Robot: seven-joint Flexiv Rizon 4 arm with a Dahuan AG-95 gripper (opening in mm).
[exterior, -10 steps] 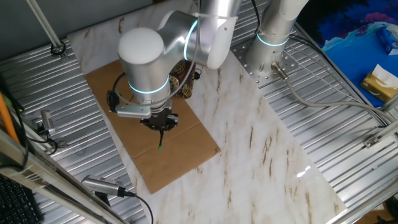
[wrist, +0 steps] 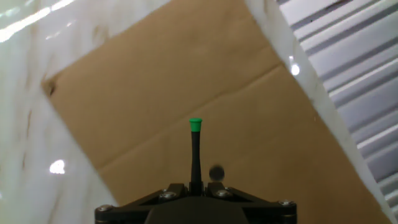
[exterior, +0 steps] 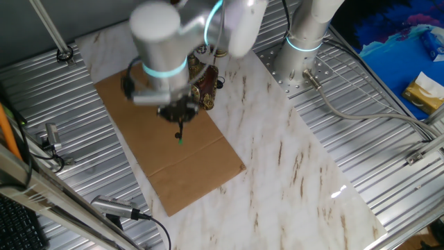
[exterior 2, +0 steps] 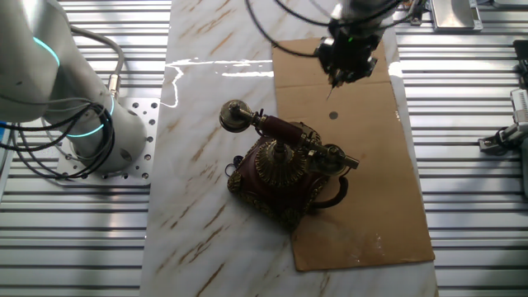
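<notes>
My gripper is shut, its slim black fingers together in one line under a green tip, with no object showing between them. It hangs over the brown cardboard sheet [wrist: 155,81], apart from it as far as I can tell. An ornate dark red and gold vintage telephone [exterior 2: 276,177] stands partly on the cardboard's edge and partly on the marble top, its handset [exterior 2: 285,130] lying across the cradle. In exterior view 1 my arm hides much of the telephone [exterior: 207,90]. The wrist view does not include it.
A small dark round spot [wrist: 216,173] shows on the cardboard, close to the fingers. The marble tabletop [exterior: 277,180] is bare on the robot base's side except for the telephone. Slatted metal [exterior 2: 462,190] borders the table, and a camera-like device [exterior: 114,207] with a cable sits near its edge.
In exterior view 1 my gripper has shifted up the picture, toward the telephone's end of the cardboard, and the arm is blurred by motion. The telephone and cardboard stay put.
</notes>
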